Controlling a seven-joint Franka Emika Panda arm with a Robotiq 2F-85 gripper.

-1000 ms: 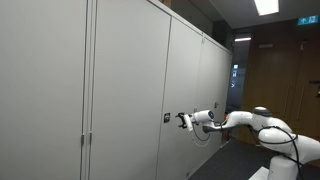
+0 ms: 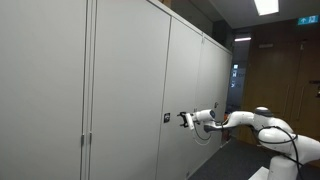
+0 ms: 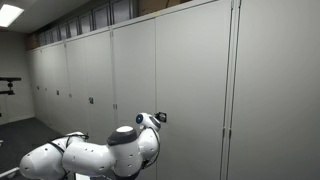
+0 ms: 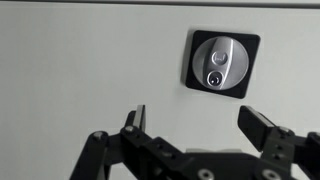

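A square black handle plate with a round silver turn knob (image 4: pixel 220 63) is set in the pale cabinet door (image 4: pixel 90 60), at the upper right of the wrist view. Its raised grip stands nearly upright, with a keyhole at the lower end. My gripper is open, its two fingers wide apart and nothing between them. In the wrist view the knob lies above the gap, apart from both fingertips. The same handle (image 2: pixel 167 117) appears as a dark square just left of the gripper (image 2: pixel 184 120) in exterior view 1. In exterior view 2 the handle (image 3: pixel 162 117) shows beside the arm's end.
Tall grey cabinet doors (image 2: pixel 130 80) form a flat wall, shut along their seams. Another dark handle (image 3: pixel 91 100) sits on a door farther off. A brown wooden door (image 2: pixel 275 75) stands at the far right. Dark floor (image 2: pixel 235 160) lies beneath the arm.
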